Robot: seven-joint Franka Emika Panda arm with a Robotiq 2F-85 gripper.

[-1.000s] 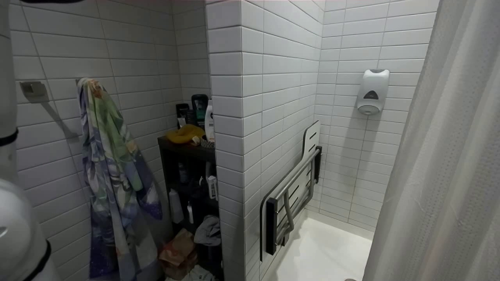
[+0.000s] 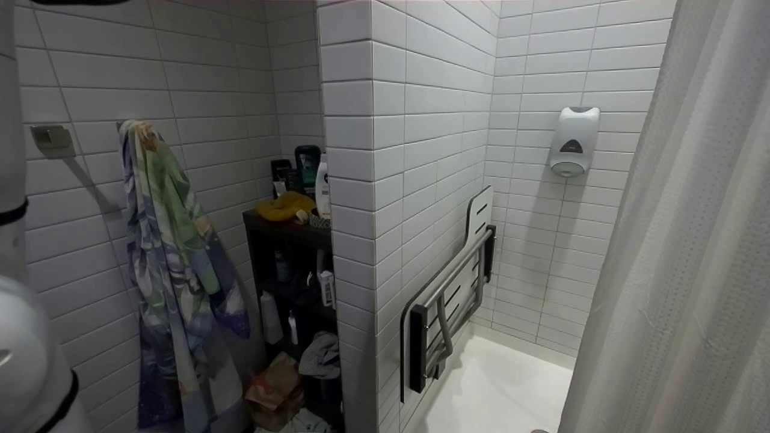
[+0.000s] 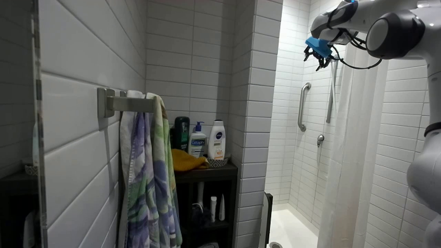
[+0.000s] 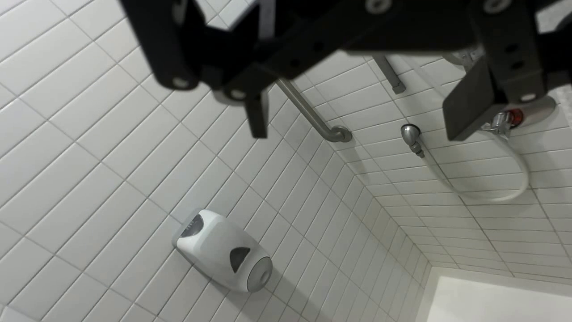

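High up at the shower's entrance, my gripper (image 3: 313,61) hangs open beside the curtain in the second exterior view. The wrist view shows its dark fingers spread wide, one finger pad (image 4: 472,104) at the right, with only air between them. Beyond them, a white soap dispenser (image 4: 225,249) is fixed to the tiled wall, clear of the gripper. A patterned towel (image 3: 151,177) hangs from a wall hook (image 3: 130,104) on the left, far from my gripper. No gripper shows in the first exterior view.
A white curtain (image 3: 347,136) hangs close to my arm. The tiled partition (image 2: 348,144) separates the shower from a dark shelf (image 3: 206,174) with bottles and a yellow cloth (image 3: 185,160). A folded seat (image 2: 455,296), a grab bar (image 3: 304,105) and a hose (image 4: 523,166) are in the shower.
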